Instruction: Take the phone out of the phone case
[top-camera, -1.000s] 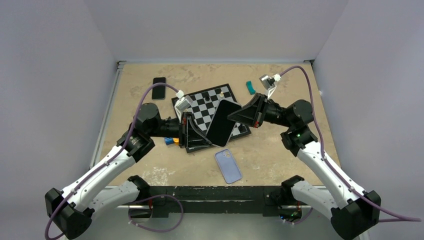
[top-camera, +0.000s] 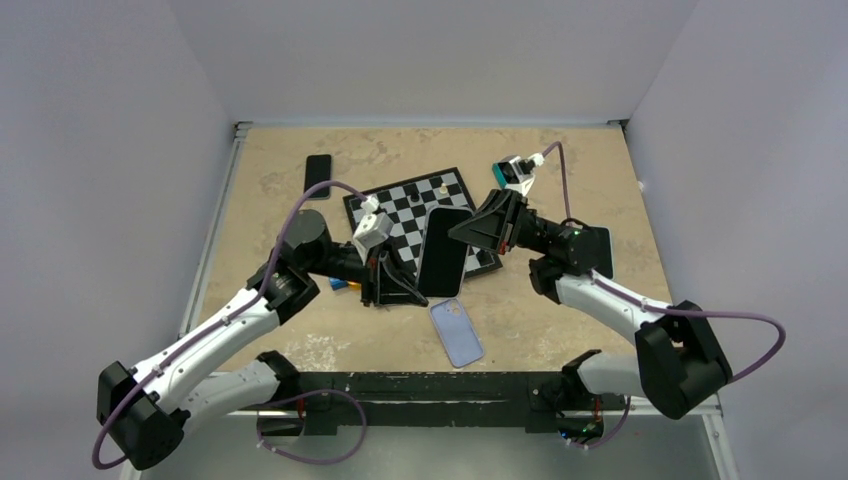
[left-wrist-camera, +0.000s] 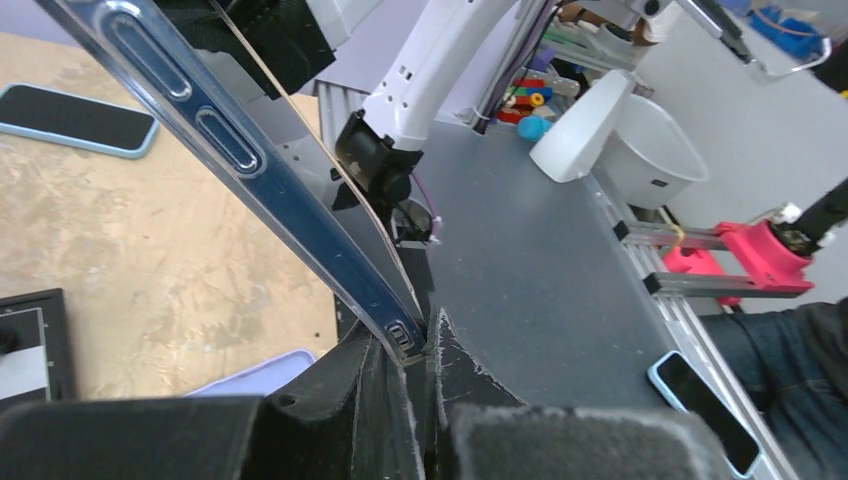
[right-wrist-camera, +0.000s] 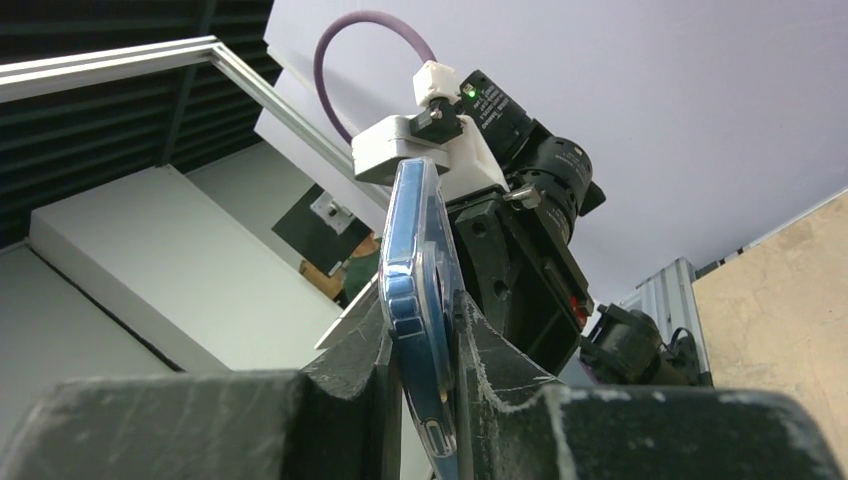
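A dark phone (top-camera: 441, 258) in a clear-edged case hangs upright over the middle of the table, between my two grippers. In the left wrist view my left gripper is shut on a lower corner of the cased phone (left-wrist-camera: 262, 178); a thin edge stands slightly apart from the case's side. In the top view my right gripper (top-camera: 456, 232) is at the phone's upper right side. In the right wrist view the cased phone (right-wrist-camera: 418, 290) stands between the fingers of that gripper, though how firmly they close on it is unclear.
A chessboard (top-camera: 407, 187) lies beneath, with a lavender case (top-camera: 456, 335) in front of it. A black phone (top-camera: 318, 175) lies at the back left, a teal piece (top-camera: 499, 173) at the back. Bare table shows at the front left and right.
The right arm's elbow and wrist have swung leftward in the top view, and the phone has turned more upright. The left gripper has shifted slightly toward the table's front.
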